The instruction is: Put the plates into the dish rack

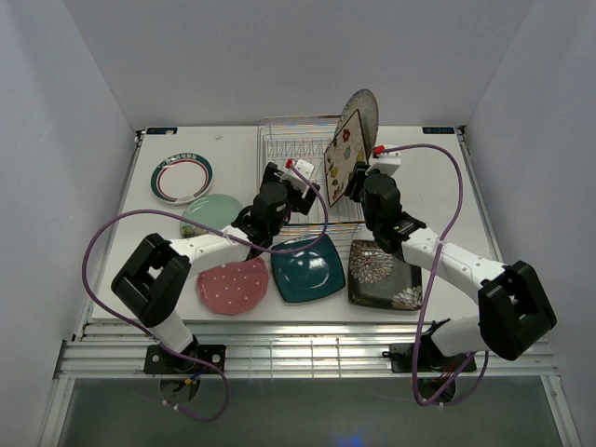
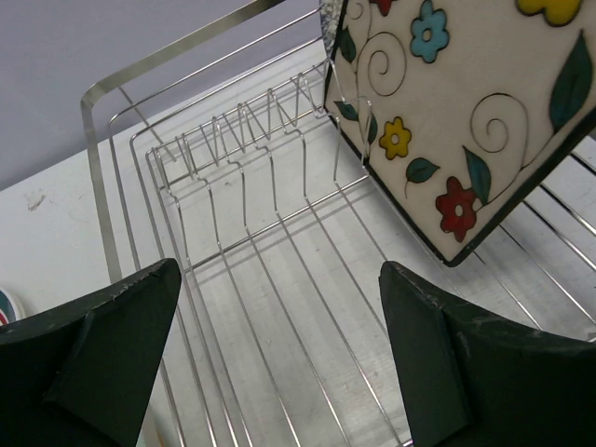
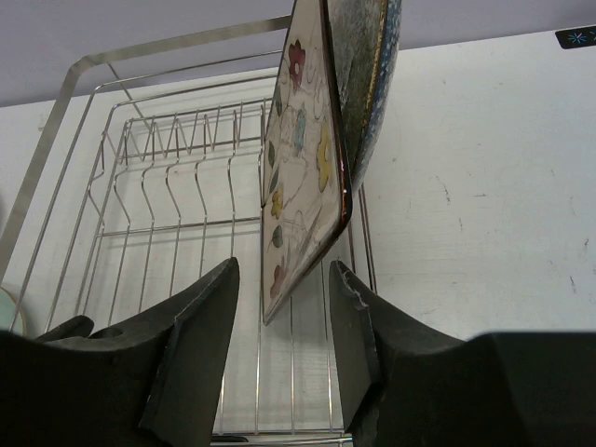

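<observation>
A square floral plate (image 1: 345,154) stands upright on the right side of the wire dish rack (image 1: 279,126), with a grey speckled round plate (image 1: 363,102) behind it. In the left wrist view the floral plate (image 2: 466,130) fills the upper right. My left gripper is open over the rack's empty left part, nothing between its fingers. My right gripper is open just in front of the floral plate (image 3: 293,177)'s lower corner, with nothing seen held.
On the counter lie a red-rimmed white plate (image 1: 182,177), a green plate (image 1: 209,207), a pink plate (image 1: 233,289), a teal square plate (image 1: 307,275) and a dark patterned square plate (image 1: 382,284). The counter right of the rack is clear.
</observation>
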